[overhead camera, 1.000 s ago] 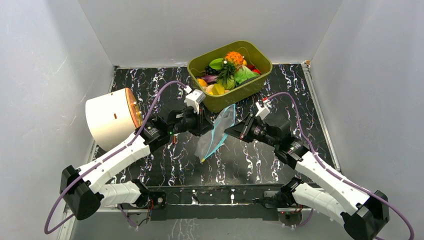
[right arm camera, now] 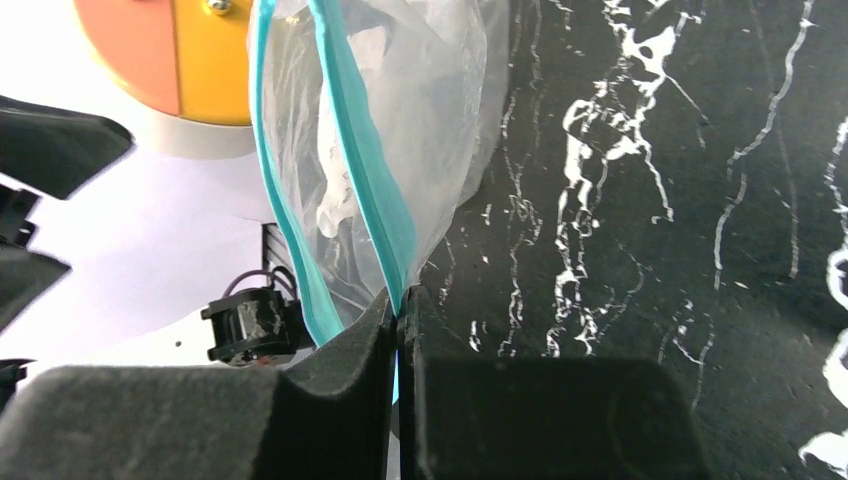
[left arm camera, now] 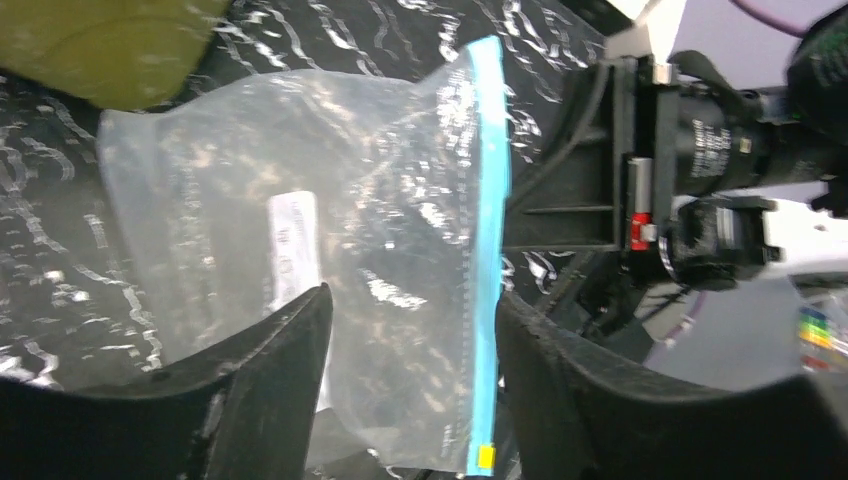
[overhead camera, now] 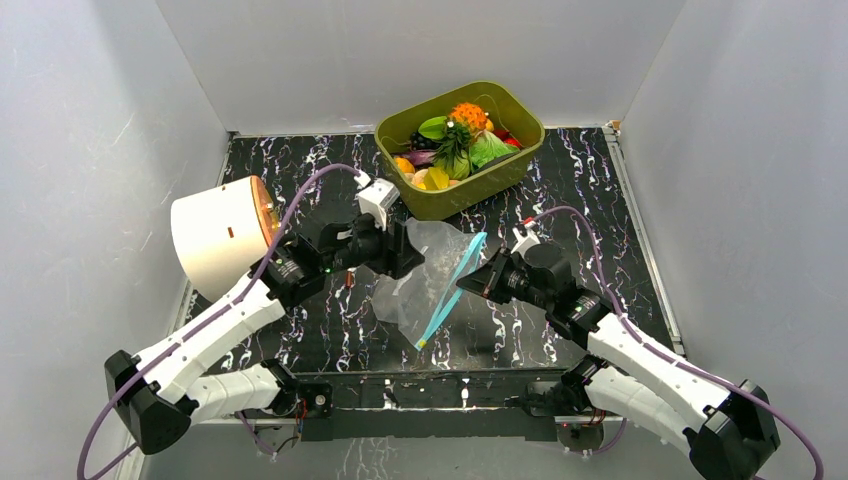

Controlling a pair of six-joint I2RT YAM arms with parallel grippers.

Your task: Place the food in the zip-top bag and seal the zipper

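Note:
The clear zip bag (overhead camera: 415,280) with its cyan zipper strip (overhead camera: 450,290) is held up between the arms. My right gripper (overhead camera: 462,283) is shut on its top edge; in the right wrist view two cyan strips (right arm camera: 365,170) are visible, one running into the shut fingertips (right arm camera: 397,325). My left gripper (overhead camera: 405,262) is part open above the bag's left side. In the left wrist view its fingers (left arm camera: 240,400) are spread over the bag, with the cyan strip behind the right one.
A green bin (overhead camera: 430,205) full of food, fruit and vegetables, stands at the back centre. A white cylinder with orange end (overhead camera: 220,235) lies at the left. The dark marble table is clear at front and right.
My left gripper has opened and shifted slightly; the bag's strip now hangs more upright and lower at the front. The right gripper has moved slightly down-right since a second ago.

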